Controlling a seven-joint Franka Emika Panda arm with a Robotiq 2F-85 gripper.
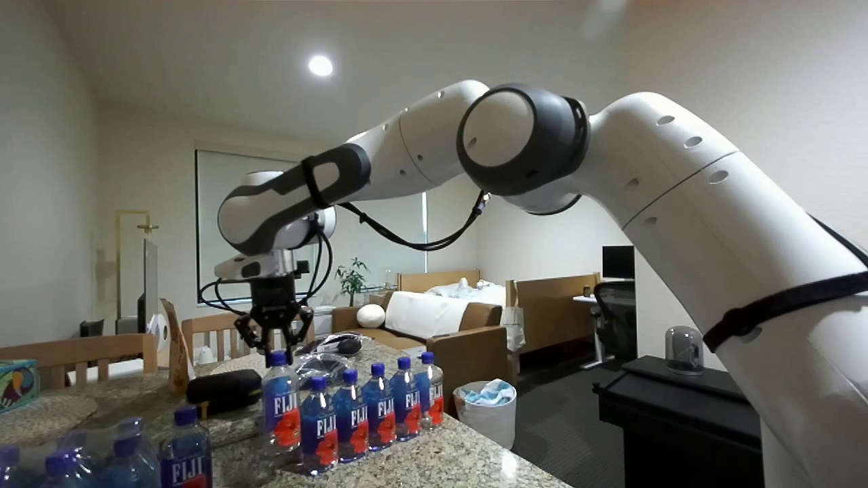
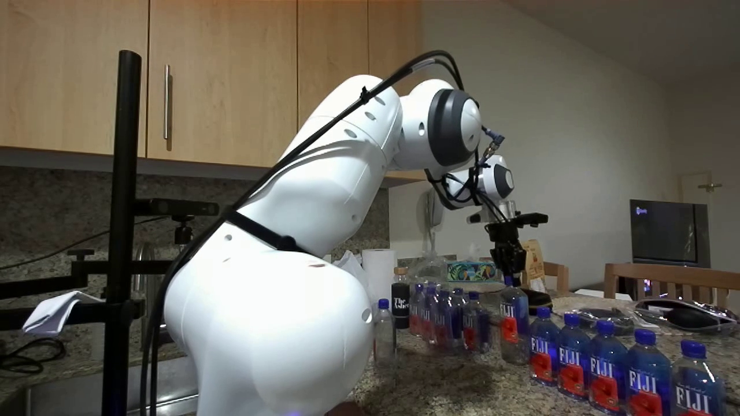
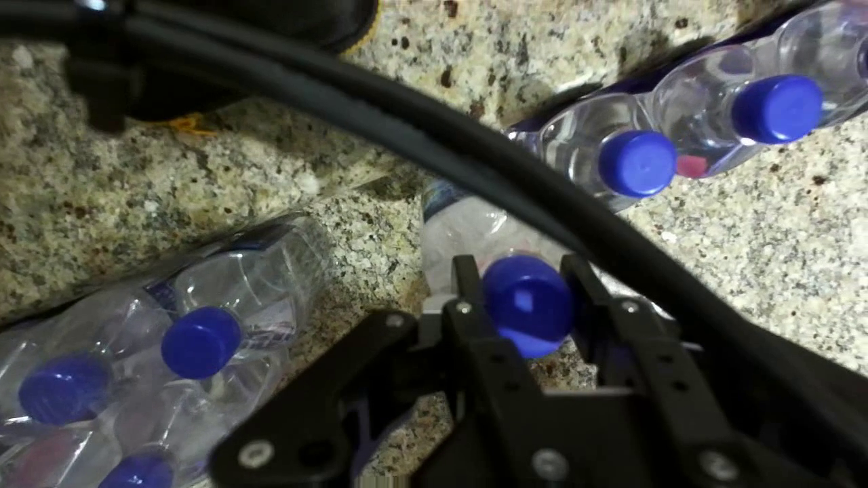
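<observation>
A clear FIJI water bottle with a blue cap is upright at the near-left end of a row of similar bottles. My gripper is directly above it, shut on its cap. The wrist view shows the blue cap squeezed between both fingers. In exterior view 2 the held bottle stands beside the row's end bottle, its base at or very near the counter; whether it touches cannot be made out. Black cables cross the wrist view and hide part of the held bottle.
The row of FIJI bottles runs along the granite counter. Another cluster of bottles stands on the other side of the held one. A black case lies behind it. Crumpled clear plastic lies farther back.
</observation>
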